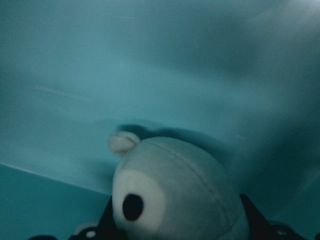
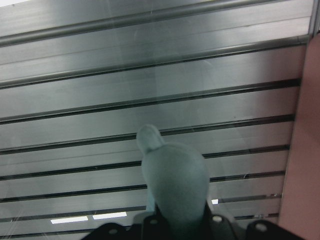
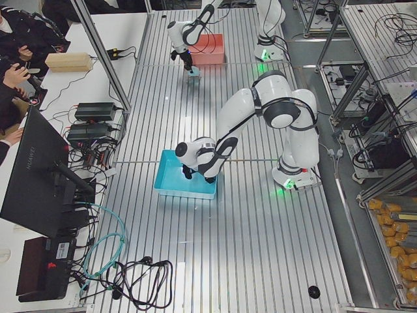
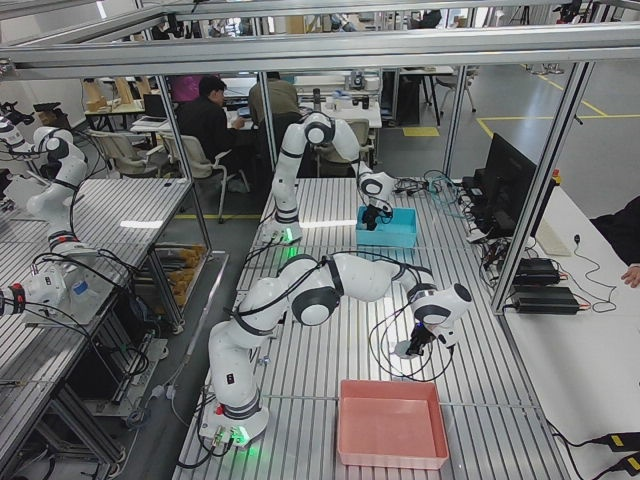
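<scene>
My left gripper (image 3: pixel 199 171) is low inside the blue bin (image 3: pixel 186 190). In the left wrist view a pale plush toy (image 1: pixel 177 190) with a small ear and dark spot sits between its dark fingers; whether they grip it I cannot tell. My right gripper (image 4: pixel 420 342) is beside the pink bin (image 4: pixel 390 420), raised above the table with a small pale light-blue plush toy (image 2: pixel 175 185), which sits between its fingers in the right wrist view.
The slatted metal table (image 3: pixel 228 241) is mostly clear. A monitor (image 3: pixel 42 169), power boxes and cables line one side, with loose cables on the table's near corner. A metal frame surrounds the workspace.
</scene>
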